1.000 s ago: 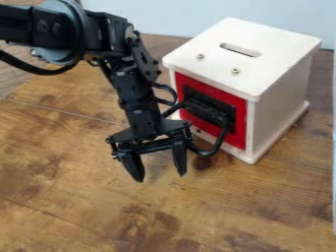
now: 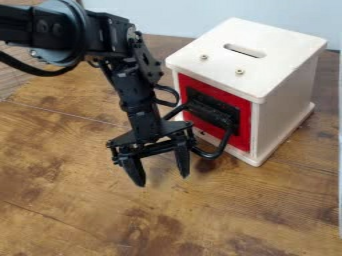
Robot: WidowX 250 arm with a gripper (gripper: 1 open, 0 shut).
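Observation:
My gripper (image 2: 160,170) hangs low over the wooden floor surface at the centre-left, fingers pointing down and spread open, with nothing between them. A pale wooden box (image 2: 287,95) stands to its right, with a slot and two small knobs on top. On its front face is a red panel (image 2: 245,142) carrying a black fitting (image 2: 210,108) with a black looped handle, partly behind my gripper.
The wooden surface (image 2: 94,215) is clear in the foreground and to the left. A pale wall (image 2: 160,18) runs along the back, behind the box.

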